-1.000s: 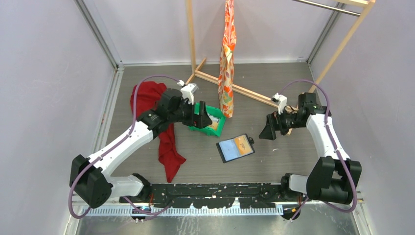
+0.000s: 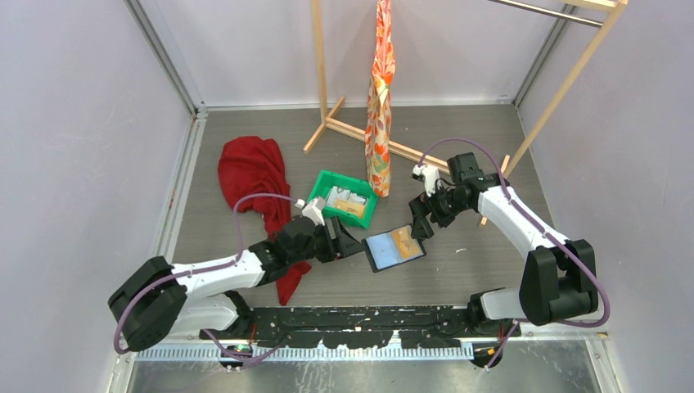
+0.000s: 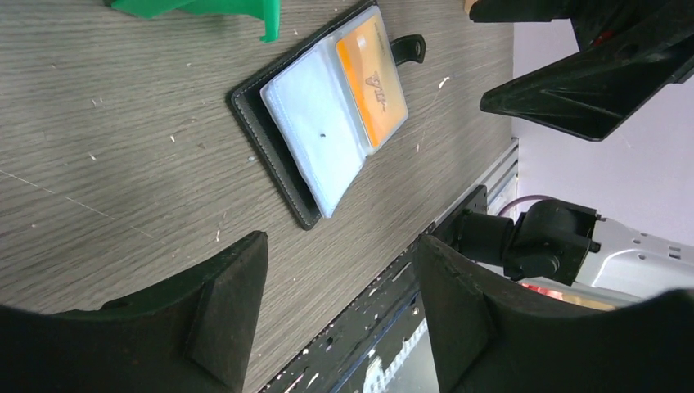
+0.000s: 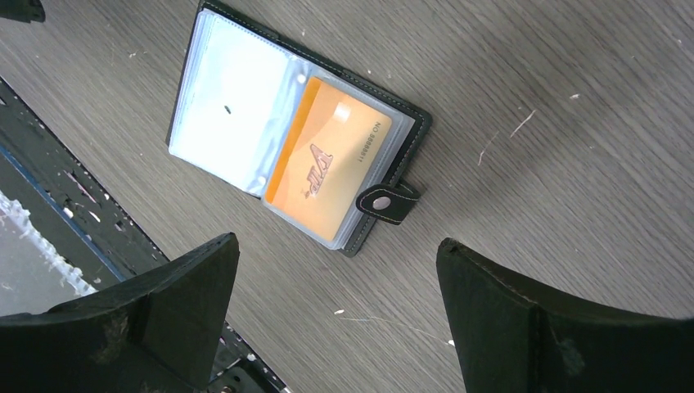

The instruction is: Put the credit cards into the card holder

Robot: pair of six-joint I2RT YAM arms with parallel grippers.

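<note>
The black card holder lies spread on the table, its clear sleeves facing up. One side shows a pale blue-white sleeve; on the other an orange card sits in a sleeve, beside the snap strap. Left of the holder, my left gripper is part open with nothing between its fingers. My right gripper stands open and empty above the strap side; from the top it covers the holder's right corner. More cards lie in the green basket.
A red cloth is spread at the left, partly under the left arm. Behind the basket hangs a patterned orange cloth from a wooden rack. Bare table lies in front of the holder.
From over the basket, my left gripper has come forward toward the holder. The right gripper has moved left to the holder's right corner. Holder and basket have stayed in place.
</note>
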